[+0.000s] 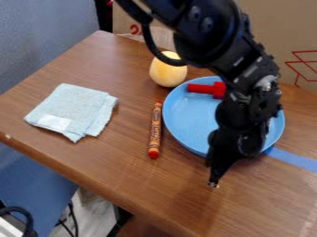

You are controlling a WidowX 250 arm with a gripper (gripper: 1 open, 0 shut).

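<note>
My black gripper (214, 180) points down at the front edge of a blue plate (190, 120), its tip low near the bare wood just in front of the rim; whether it is open or shut is unclear. The arm hides much of the plate's right half. A red object (203, 88) lies at the back of the plate. An orange marker-like stick (156, 130) lies left of the plate, and a pale yellow round fruit or toy (166, 69) sits behind it.
A folded light-blue cloth (74, 109) lies on the left of the wooden table (111, 167). A cardboard box (295, 46) stands at the back right, and blue tape (297, 161) runs along the right. The front middle of the table is clear.
</note>
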